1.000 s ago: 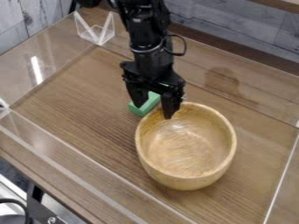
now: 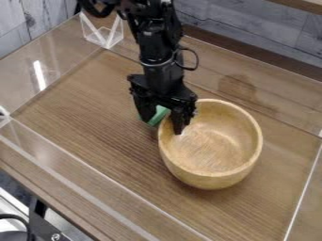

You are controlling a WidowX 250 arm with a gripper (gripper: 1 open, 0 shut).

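Note:
The black robot gripper point(image 2: 160, 111) hangs from the top centre, low over the left rim of a pale wooden bowl point(image 2: 210, 160). A small green object point(image 2: 158, 113) lies just left of the bowl, at and partly behind the gripper's fingers. The gripper is open; whether its fingers touch the green object is not clear.
A wooden table point(image 2: 75, 141) fills most of the view, with bare room to the left and front. A white wire-like item point(image 2: 101, 28) stands at the back left. Grey boards border the table.
The gripper has moved slightly left and down over the green object, which is now more hidden. The bowl has shifted or turned slightly to the right.

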